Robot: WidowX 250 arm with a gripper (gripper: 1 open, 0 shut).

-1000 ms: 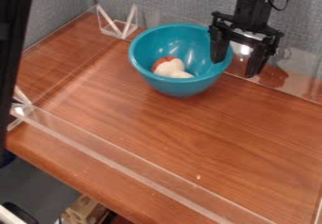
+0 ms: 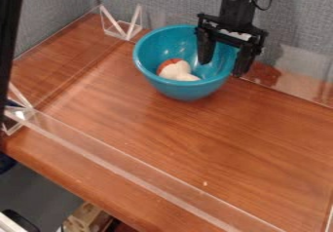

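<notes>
A turquoise bowl (image 2: 182, 88) rests on the wooden counter toward the back, holding a white and red object (image 2: 178, 72) that looks like a small toy or vegetable. My black gripper (image 2: 224, 58) hangs over the bowl's right side, open, its fingers reaching down at the rim and into the bowl's right part. The bowl's right rim shows between the fingers, and they are apart from the white and red object.
The wooden counter (image 2: 196, 168) is bare in front and to the right. Clear panels edge it at the left front and back. Clear brackets (image 2: 123, 23) stand at the back left, against a grey fabric wall.
My gripper has moved to the left, further over the bowl, from a position at its right edge. The bowl and its contents look unchanged.
</notes>
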